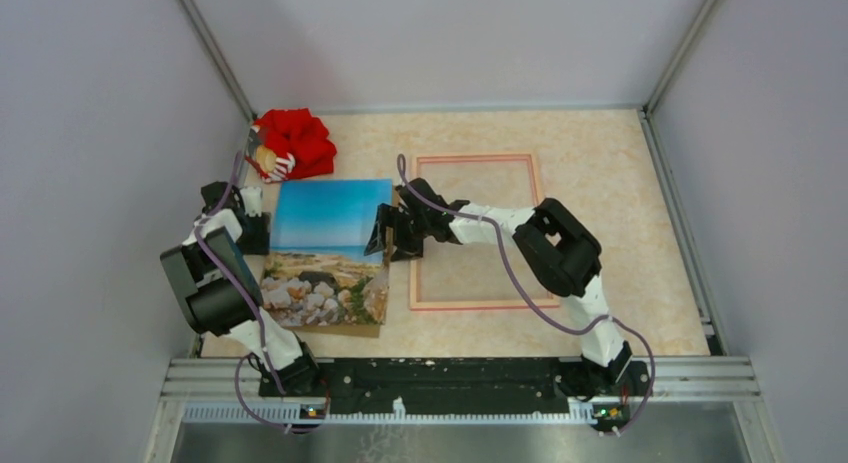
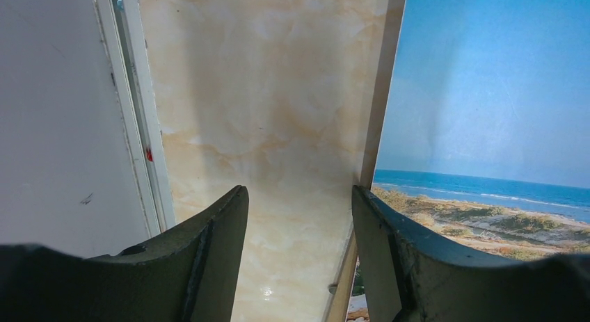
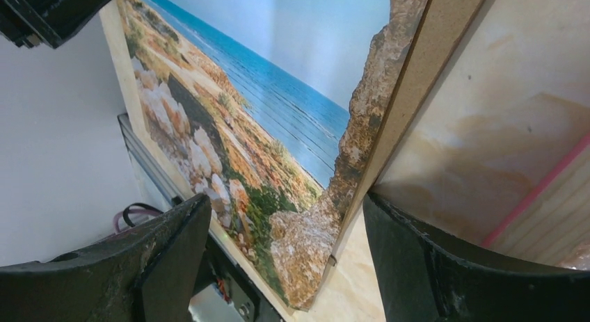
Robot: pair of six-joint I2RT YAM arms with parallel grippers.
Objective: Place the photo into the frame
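The beach photo (image 1: 318, 293) lies on a cardboard backing (image 1: 350, 330) at the left of the table. My left gripper is at its left edge, fingers apart, the right finger touching or very near that edge, bare table between them. My right gripper is at the photo's right edge with fingers apart over it; its right finger is against the cardboard edge, and whether it grips anything cannot be seen. The empty frame (image 1: 470, 305), pale wood with a pink inner line, lies to the right, partly under my right arm.
A red cloth (image 1: 305, 143) lies at the back left, behind the photo. The table (image 1: 630, 233) is clear at the right. Walls and metal rails (image 2: 139, 113) border the work area, close beside my left gripper.
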